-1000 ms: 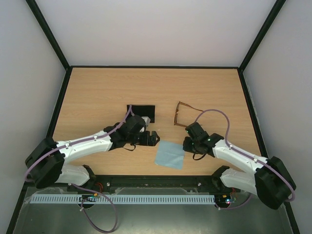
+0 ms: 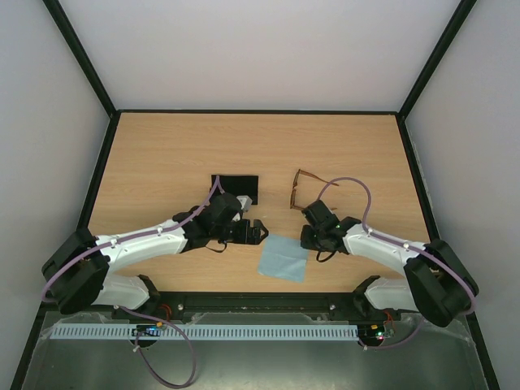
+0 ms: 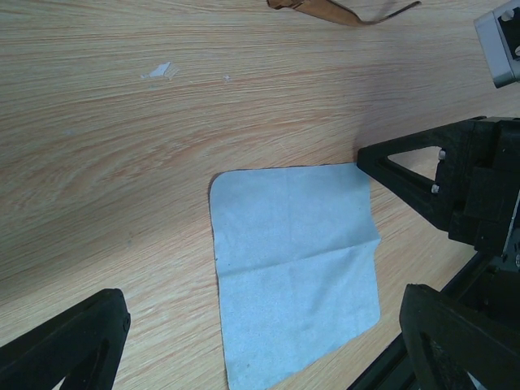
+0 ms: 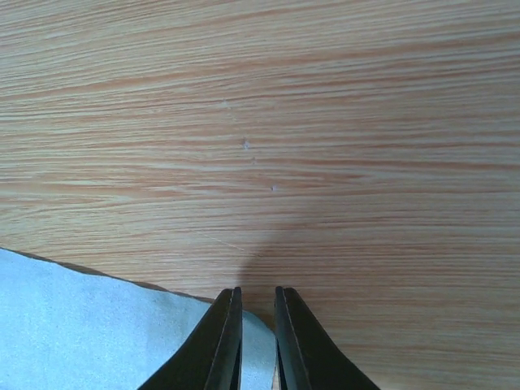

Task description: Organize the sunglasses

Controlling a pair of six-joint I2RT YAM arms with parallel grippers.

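Brown-framed glasses (image 2: 295,188) lie unfolded on the table, right of centre, with part of them hidden behind the right arm; a brown piece of the frame (image 3: 329,10) shows at the top of the left wrist view. A light blue cloth (image 2: 283,260) is spread flat near the front. At its upper right corner is my right gripper, its fingers a narrow gap apart with the cloth corner (image 4: 258,349) between them; whether they touch it cannot be told. My left gripper stands wide open, empty, at the cloth's left side.
A black rectangular case (image 2: 237,185) lies left of the glasses, partly covered by the left arm. Both grippers are close together around the cloth. The back of the wooden table (image 2: 260,142) is clear.
The right arm has shifted slightly left, bringing its gripper to the cloth's upper right corner. Left arm, cloth, case and glasses have not moved.
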